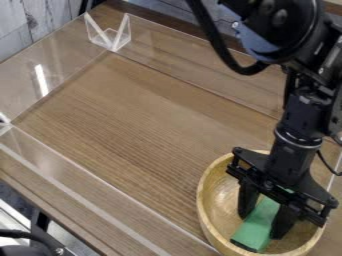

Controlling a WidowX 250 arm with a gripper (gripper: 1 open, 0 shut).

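Observation:
A tan round bowl (215, 202) sits at the lower right of the wooden table. My black gripper (278, 199) reaches down into it, its fingers around a green object (255, 232) lying in the bowl. The gripper's body hides part of the object, and I cannot tell whether the fingers are closed on it.
A clear plastic holder (110, 32) stands at the back left. The wooden table top (120, 120) is bare across the middle and left. Dark cables run along the arm and at the lower left edge.

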